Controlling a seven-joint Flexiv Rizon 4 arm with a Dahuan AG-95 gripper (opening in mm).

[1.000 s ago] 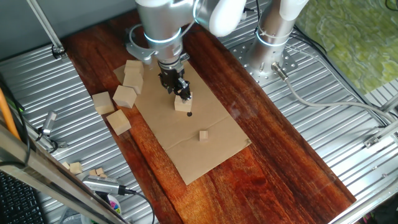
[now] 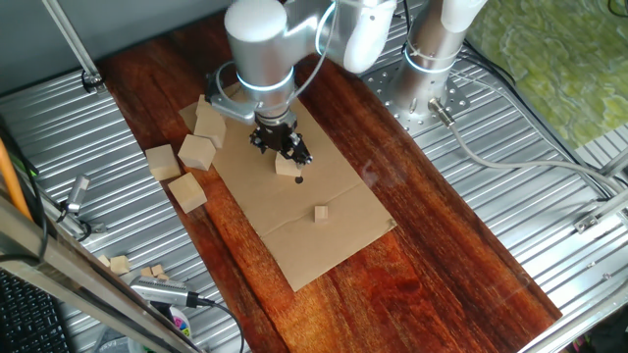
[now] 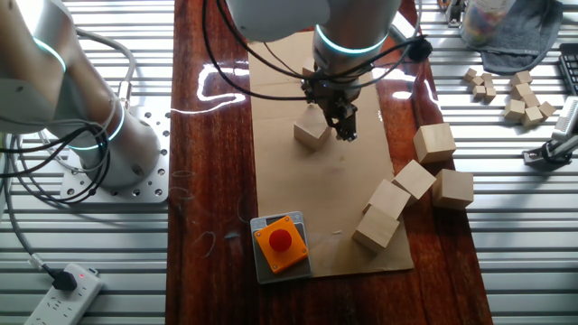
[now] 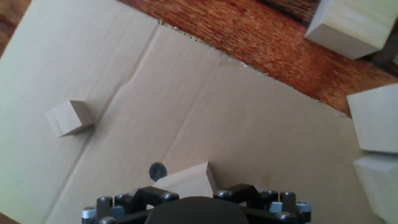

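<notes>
A wooden block (image 2: pixel 286 170) sits on the cardboard sheet (image 2: pixel 329 245), beside a dark round spot (image 4: pixel 158 171). Over that block hangs my gripper (image 2: pixel 283 151), pointing down with its fingers spread and partly covering it. In the wrist view the gripper shows its two fingers far apart; the block (image 4: pixel 189 181) appears just beyond them, its near part hidden. From the other side, the block (image 3: pixel 312 128) stands on the cardboard beside the gripper (image 3: pixel 336 110). Farther along the sheet lies a small wooden cube (image 2: pixel 321 213), clear of the gripper.
Several larger wooden blocks (image 2: pixel 197 152) cluster along the sheet's left edge in exterior view 1. An orange box with a red button (image 3: pixel 281 240) occupies one sheet corner. Loose small blocks (image 3: pixel 528 101) lie off the wooden board. The sheet around the small cube is free.
In exterior view 1 the arm and gripper have shifted a little down and right, and the fingers now look wider apart. The block and the small cube have stayed in place.
</notes>
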